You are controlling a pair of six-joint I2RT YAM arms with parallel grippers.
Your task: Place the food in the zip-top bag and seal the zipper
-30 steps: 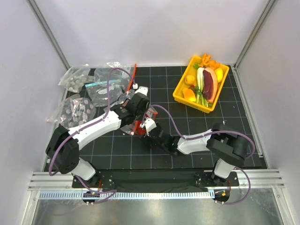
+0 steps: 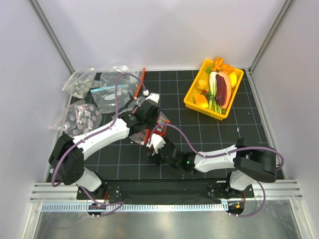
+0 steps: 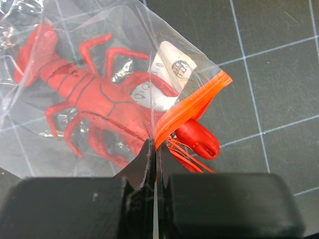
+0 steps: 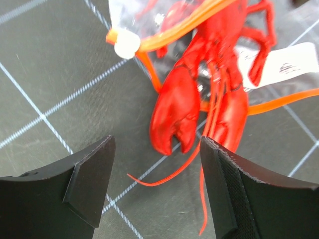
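Observation:
A red toy lobster (image 3: 94, 92) lies mostly inside a clear bag (image 3: 119, 22) with an orange zipper edge (image 3: 197, 102). Its claws (image 4: 174, 114) and long thin feelers stick out through the bag's mouth onto the dark mat. My left gripper is shut, pinching the orange edge between its fingertips. The right gripper stands open in front of the claws, its fingers apart with only feelers stretching into the gap. A white round slider (image 4: 127, 45) sits at one end of the orange edge. From above, both arms hide much of the bag.
A yellow bin (image 2: 189, 102) with toy vegetables and fruit stands at the back right. Several other clear bags (image 2: 82, 118) lie at the back left. Bare gridded mat (image 2: 199, 134) lies between the bin and the right arm.
My right gripper has drawn back a little toward the front of the table, its elbow swinging right. The left arm has shifted only slightly.

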